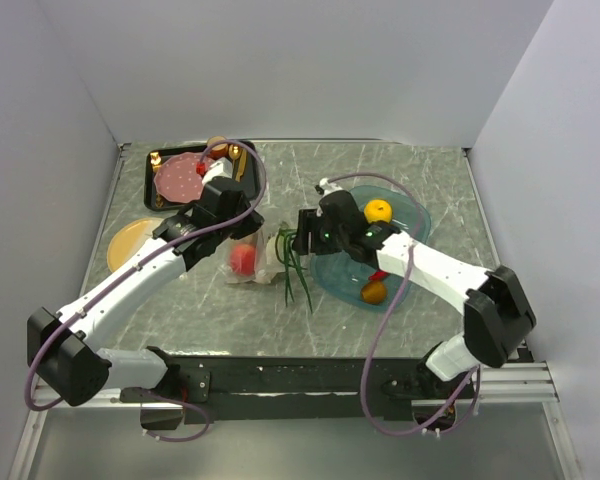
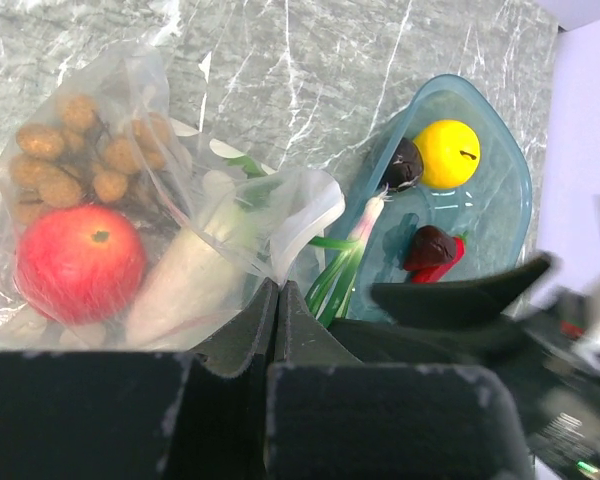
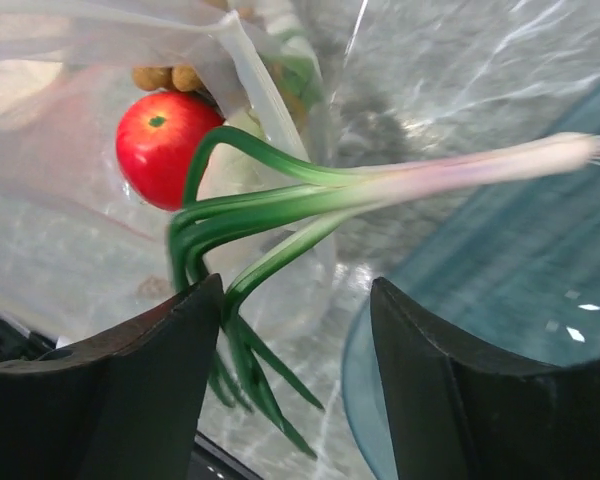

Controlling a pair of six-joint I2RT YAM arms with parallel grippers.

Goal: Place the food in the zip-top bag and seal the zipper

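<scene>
The clear zip top bag (image 2: pixel 325 195) lies with its mouth toward the bin, my left gripper shut on its edge. Inside are a red tomato (image 2: pixel 80 262), several brown potato-like pieces (image 2: pixel 55 165) and a pale cabbage-like vegetable (image 2: pixel 185 285). A green onion (image 3: pixel 310 200) rests crosswise at the bag's mouth; its root end sticks out toward the bin and its green leaves hang down by the opening, not inside the bag. Above it my right gripper stands open, with no grip on the onion. Parts of the leaves are hidden in the left wrist view.
A blue-green bin (image 1: pixel 427 215) to the right holds a yellow fruit (image 1: pixel 378 210), a red pepper (image 1: pixel 378 275) and other pieces. A black tray (image 1: pixel 155 185) and a yellow plate (image 1: pixel 127 245) are at the left. The front counter is free.
</scene>
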